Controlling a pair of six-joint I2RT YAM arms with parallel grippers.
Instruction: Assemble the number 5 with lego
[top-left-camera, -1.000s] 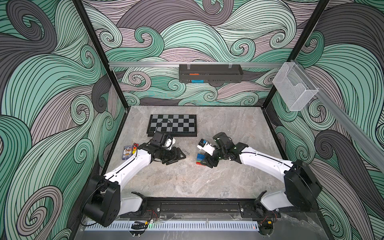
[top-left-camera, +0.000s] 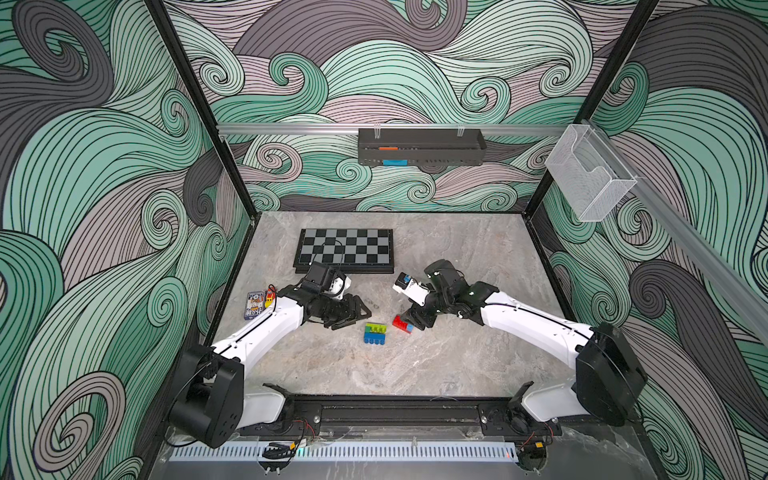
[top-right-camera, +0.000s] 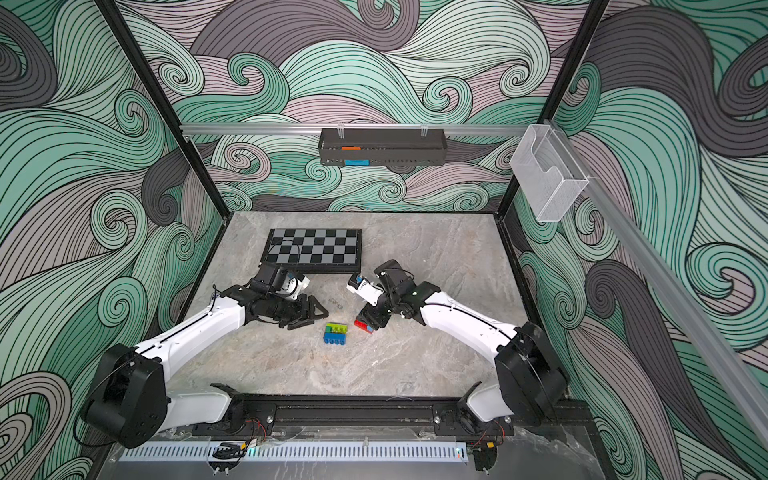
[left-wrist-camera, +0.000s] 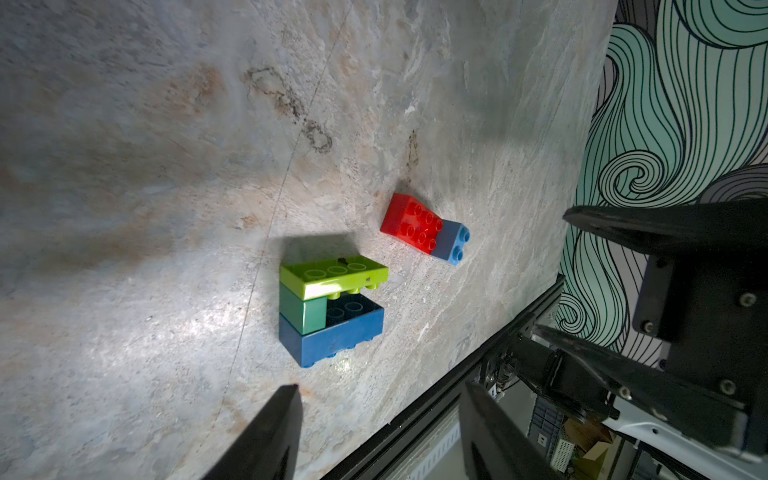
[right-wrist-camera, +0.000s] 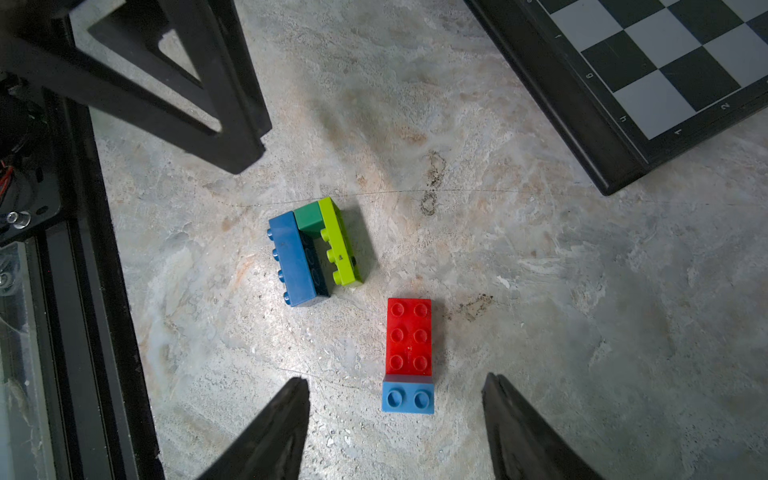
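Observation:
Two separate brick pieces lie on the grey table. In the left wrist view, one is a C-shaped stack: a dark blue brick (left-wrist-camera: 345, 332), a green brick (left-wrist-camera: 303, 312) at one end and a lime brick (left-wrist-camera: 332, 276) across from the blue, with a gap between. The other joins a red brick (right-wrist-camera: 409, 337) to a light blue brick (right-wrist-camera: 408, 396), studs up. My left gripper stands above the table with its fingers apart and nothing between them. My right gripper is open, its fingers on either side of the red and light blue piece's end but apart from it.
A black-framed chessboard (top-left-camera: 345, 270) lies at the back left. A card box (top-left-camera: 254, 305) and a small red-yellow object (top-left-camera: 270, 297) are left of my left arm. The table's right side and front middle are clear.
The bricks were together near the right gripper; now they lie in two pieces. The blue, green and lime stack is further left and nearer the front. Both arms have shifted only slightly.

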